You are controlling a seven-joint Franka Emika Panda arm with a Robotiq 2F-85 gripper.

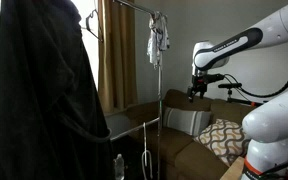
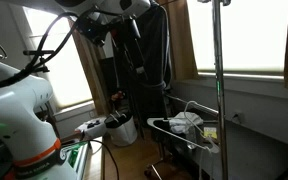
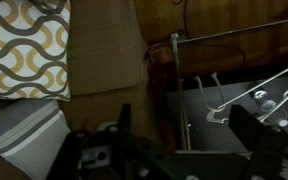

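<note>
High over the sofa in exterior view 1, my gripper points downward, open and with nothing visible between its fingers. In the wrist view, the dark fingers stand wide apart at the bottom, over the sofa edge and a metal rack pole. A wire hanger lies right of that pole in this view. White cloth items hang near the top of the rack in exterior view 1. Another white hanger-like piece hangs low on the rack.
A brown sofa holds a patterned pillow and a striped pillow. Large dark fabric fills the left of exterior view 1. A white bin stands on the floor in exterior view 2. The rack's upright pole is an obstacle.
</note>
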